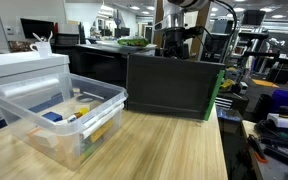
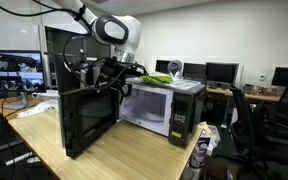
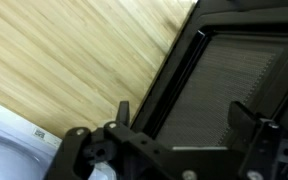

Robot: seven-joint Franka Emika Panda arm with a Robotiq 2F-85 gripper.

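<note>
A microwave (image 2: 154, 106) stands on the wooden table in exterior view 2, its black door (image 2: 89, 112) swung wide open. In exterior view 1 the door (image 1: 172, 86) appears as a large dark panel. My gripper is open, near the top of the door, and holds nothing. The wrist view shows its fingers (image 3: 123, 113) apart, one over the door's edge and the other over the meshed panel (image 3: 224, 85). Whether either finger touches the door, I cannot tell.
A clear plastic bin (image 1: 59, 112) with several small items stands left of the door in exterior view 1. Green items (image 2: 157, 79) lie on top of the microwave. The table (image 1: 164, 150) in front of the door is bare. An office chair (image 2: 259, 130) stands beyond the table.
</note>
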